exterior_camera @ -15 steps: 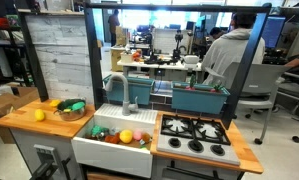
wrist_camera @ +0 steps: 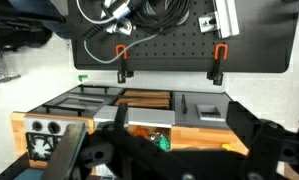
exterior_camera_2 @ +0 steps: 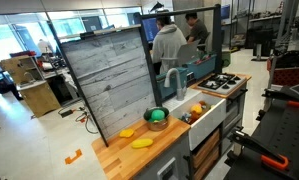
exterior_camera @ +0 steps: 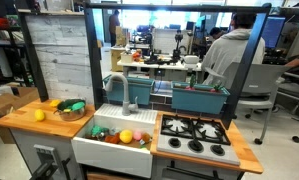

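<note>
In the wrist view my gripper stands open over the floor in front of the toy kitchen, with nothing visible between its fingers. A white sink point(exterior_camera: 101, 152) in the wooden counter holds several coloured items, among them an orange-yellow round one point(exterior_camera: 126, 136). Left of the sink in exterior view 1, a metal bowl point(exterior_camera: 67, 115) has something green in it. Two yellow items lie near the bowl, one of them at the counter's left point(exterior_camera: 40, 115). A stove point(exterior_camera: 196, 138) with black grates occupies the right side.
A grey faucet point(exterior_camera: 127, 92) rises behind the sink, and a blue-grey bin point(exterior_camera: 198, 99) hangs behind the stove. Dark posts frame the counter. A black table point(wrist_camera: 169, 52) carries cables and orange-tipped clamps point(wrist_camera: 220, 60). Drawers point(exterior_camera_2: 206, 150) sit below the sink.
</note>
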